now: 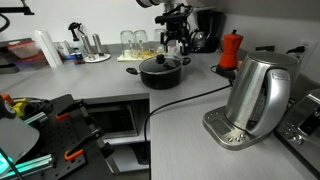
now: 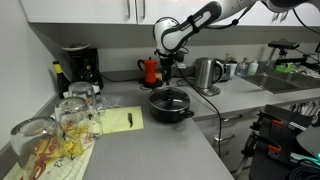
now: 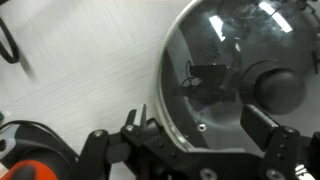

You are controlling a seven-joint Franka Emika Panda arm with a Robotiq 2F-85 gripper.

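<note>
A black pot [image 1: 160, 80] with handles on its sides stands on the counter, its glass lid [image 3: 215, 85] seated on top. The lid's dark round knob [image 3: 280, 90] lies toward the right of the wrist view. My gripper is open above the lid's edge, and the knob is outside the space between its fingers. In exterior view 1, the gripper [image 1: 181, 43] hangs above and slightly right of the pot, apart from it. The second exterior view also has the gripper [image 2: 168, 76] over the pot [image 2: 170, 112].
A red moka pot [image 1: 230, 50] stands behind, near the wall, and a large steel kettle [image 1: 258, 95] sits at the right. Several glasses and jars [image 2: 75, 120] crowd the left side. A pale yellow cutting board [image 2: 122, 120] lies beside the pot. Counter in front is mostly free.
</note>
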